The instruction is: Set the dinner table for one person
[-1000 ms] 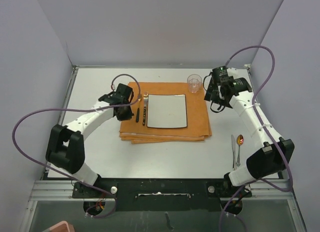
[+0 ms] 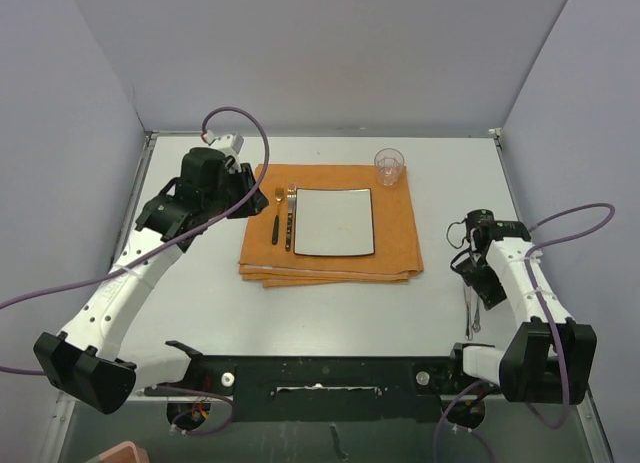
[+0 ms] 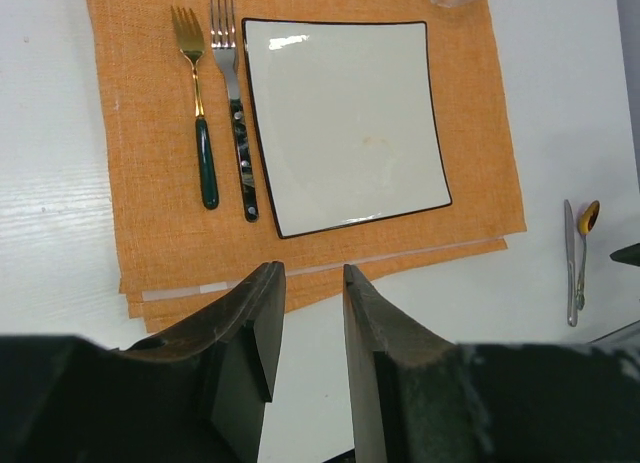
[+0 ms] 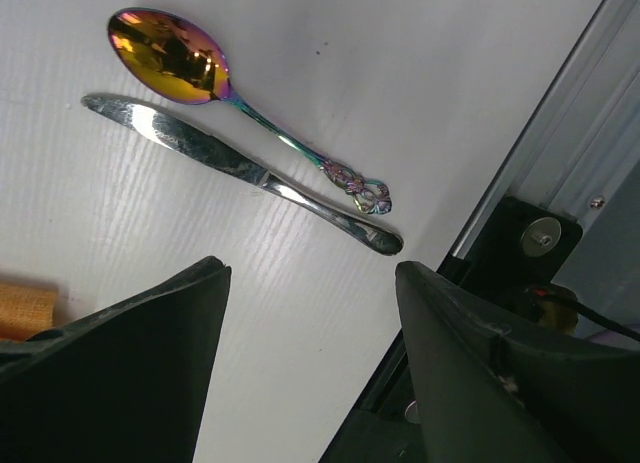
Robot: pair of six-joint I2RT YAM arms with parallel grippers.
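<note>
An orange placemat (image 2: 400, 233) holds a white square plate (image 2: 334, 223), a gold fork with green handle (image 3: 205, 159) and a silver fork (image 3: 241, 148) left of it, and a clear glass (image 2: 389, 166) at its back right. My left gripper hangs raised above the left side, fingers part apart, empty. My right gripper is over the right side, fingers apart and empty, near a knife (image 4: 238, 165) and a rainbow-gold spoon (image 4: 170, 58) lying side by side on the bare table.
The white table (image 2: 190, 303) is free along the left and front. A dark rail (image 2: 320, 373) runs along the front edge, with walls at back and sides.
My right gripper has moved from beside the glass down to over the knife and spoon. My left gripper has risen from the forks. The table items have not visibly moved.
</note>
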